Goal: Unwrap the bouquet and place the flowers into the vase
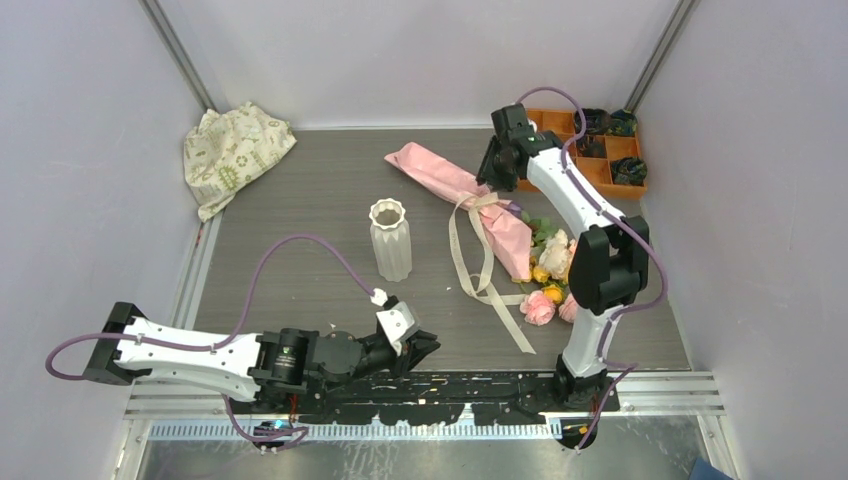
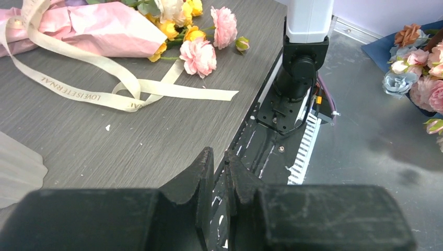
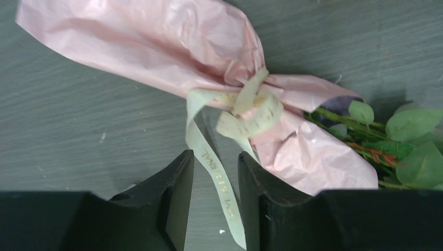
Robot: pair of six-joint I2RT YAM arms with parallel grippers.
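The pink-wrapped bouquet (image 1: 445, 178) lies diagonally right of the white fluted vase (image 1: 391, 250), which stands upright. Its pink, white and yellow flowers (image 1: 551, 263) point toward the front right. A cream ribbon (image 1: 477, 250) sits loosely around the wrap, its long tails trailing over the table. My right gripper is open above the wrap near the ribbon, its fingers apart with nothing held. My left gripper is near the front edge, fingertips slightly apart and empty. In the left wrist view, only part of the vase (image 2: 20, 170) shows.
An orange compartment box (image 1: 612, 172) is at the back right, partly behind the right arm. A patterned cloth (image 1: 232, 160) lies at the back left. Bare table surrounds the vase's left side. Other flowers (image 2: 418, 73) lie off the table's front right.
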